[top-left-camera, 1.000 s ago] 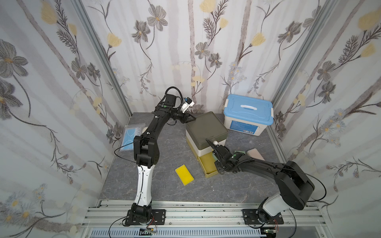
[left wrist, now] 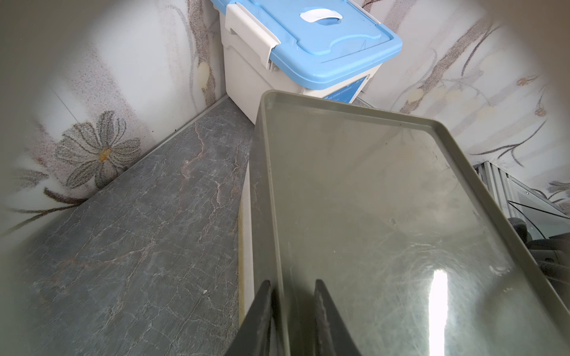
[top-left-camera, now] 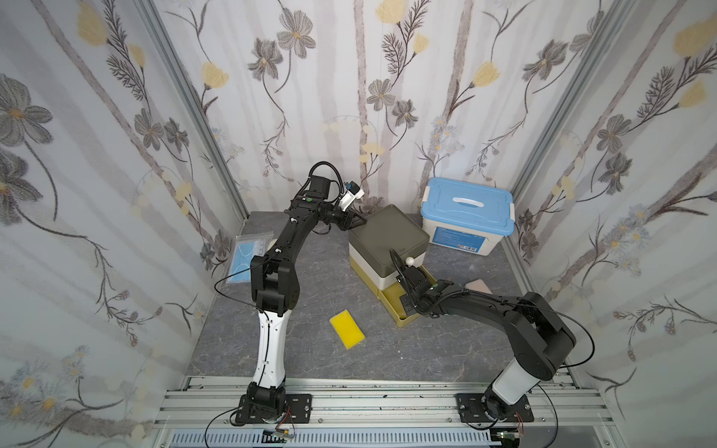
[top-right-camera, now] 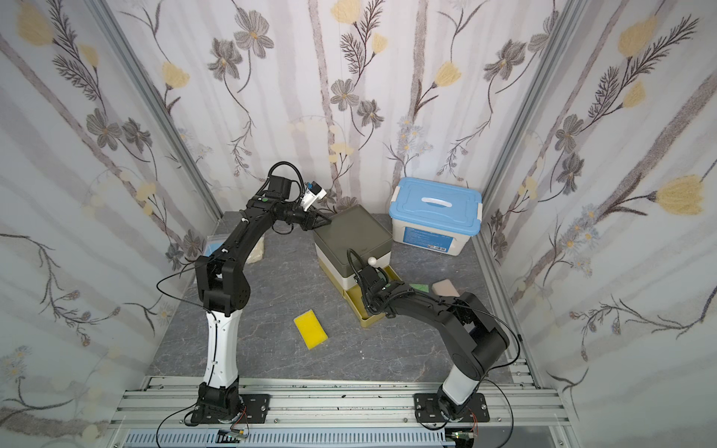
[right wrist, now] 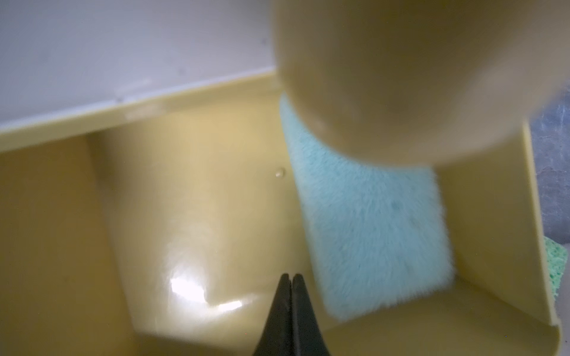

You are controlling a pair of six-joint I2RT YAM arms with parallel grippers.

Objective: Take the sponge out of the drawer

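Observation:
My left gripper is shut on the lid rim of the grey-topped box (left wrist: 380, 195) at its back left corner, as the top views show. The yellow drawer (top-left-camera: 402, 317) is pulled out at the box's front. In the right wrist view, a pale blue sponge (right wrist: 380, 237) lies inside the drawer's right side, partly hidden by a blurred round shape. My right gripper is shut, nothing between its fingers, over the drawer, beside the sponge's lower left end.
A yellow sponge (top-left-camera: 347, 328) lies on the front table. A blue-lidded container (top-left-camera: 466, 200) stands back right, with a pink item (top-right-camera: 445, 287) and green piece (right wrist: 555, 261) right of the drawer. A packet (top-left-camera: 242, 257) lies left.
The right arm has swung back and slightly left over the drawer. There, my right gripper has closed just beside the pale blue sponge without catching it. The box and drawer have shifted slightly toward the back. The left arm is nearly still.

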